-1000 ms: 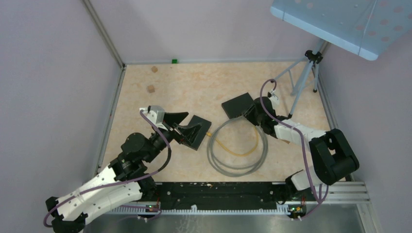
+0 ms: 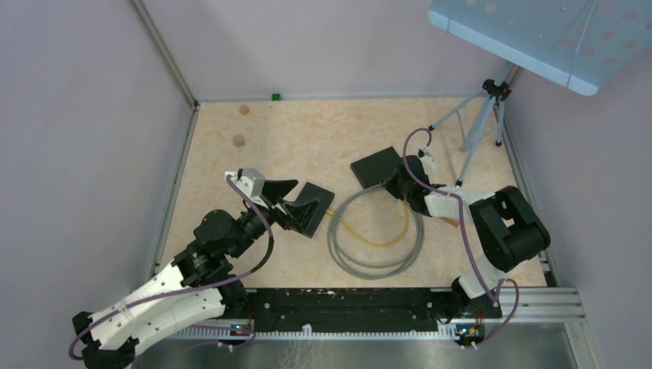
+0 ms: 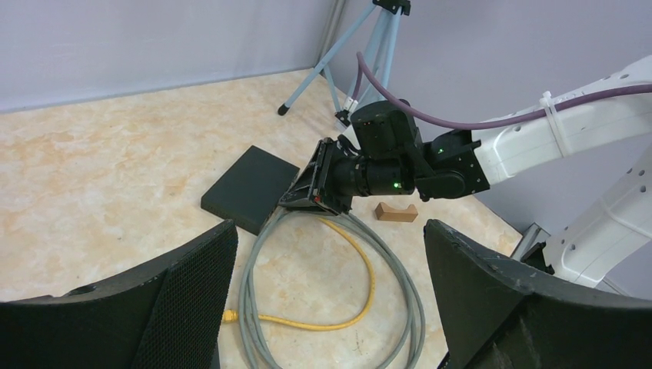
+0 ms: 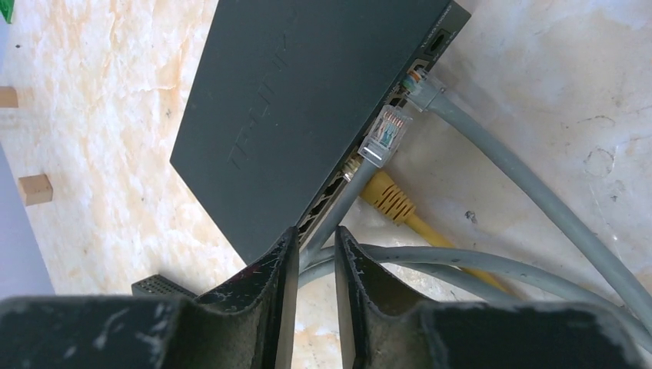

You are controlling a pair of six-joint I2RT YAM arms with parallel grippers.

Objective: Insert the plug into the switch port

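A black switch [image 4: 292, 108] fills the middle of the right wrist view, one grey cable's plug [image 4: 421, 88] at its port row and a yellow plug [image 4: 382, 192] lower along it. A loose clear plug [image 4: 384, 134] on a grey cable lies over that row. My right gripper is down over this cable, its fingertips a little apart with the cable running between them; whether they grip it is unclear. In the top view it is beside the switch [image 2: 373, 164]. My left gripper stands open, empty, above the left of the board [image 2: 300, 123].
A second black box [image 2: 321, 198] lies near my left gripper. Looped grey cable [image 2: 369, 275] covers the front middle. A tripod [image 2: 480, 119] stands at the back right, with small wooden blocks [image 2: 239, 141] at the left. The back middle is clear.
My right arm has moved slightly left and toward the back, its gripper edging toward the switch. The left arm is nearly unchanged.
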